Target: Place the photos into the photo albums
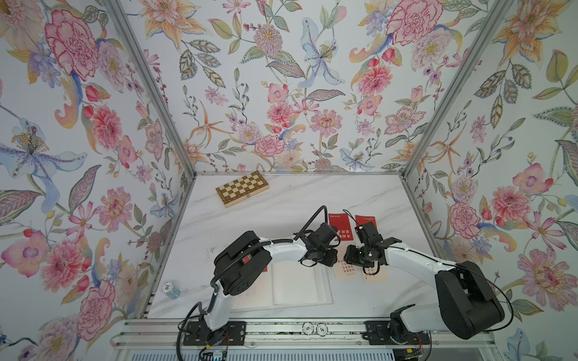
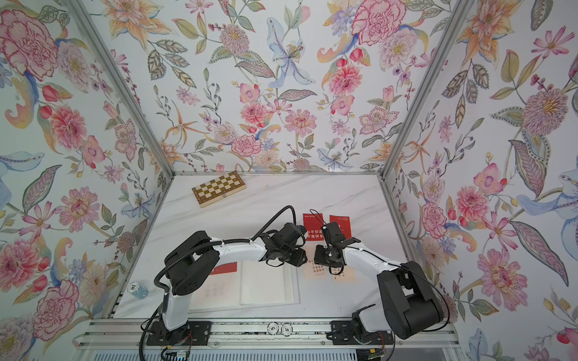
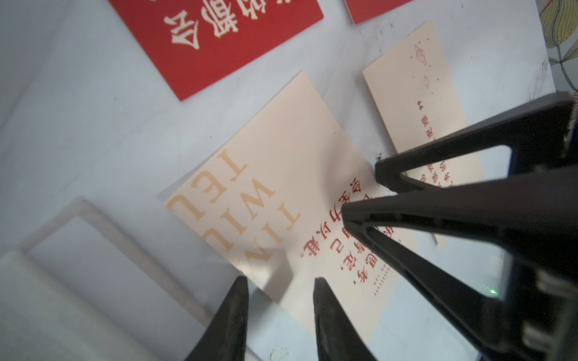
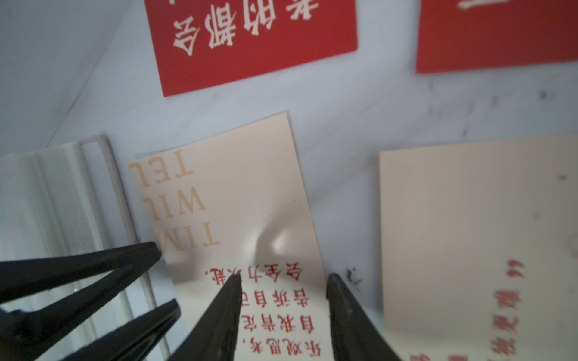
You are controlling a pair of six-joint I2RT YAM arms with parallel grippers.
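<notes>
A cream printed photo [image 3: 301, 150] lies centrally in both wrist views. My left gripper is over its album-side edge, fingers apart; whether they grip it is unclear. My right gripper stands open over the same photo's lettering, close beside the left gripper. A second cream photo [image 4: 475, 198] lies to its right. A red photo [image 4: 253, 60] and a second red photo [image 4: 493, 42] lie behind. An open album with white pages [image 1: 295, 282] lies left of the photos, partly under the left arm.
A chessboard box [image 1: 242, 187] sits at the back left, and a small can [image 1: 170, 289] at the front left. The table's back middle [image 1: 301, 192] is clear. The two grippers are close together.
</notes>
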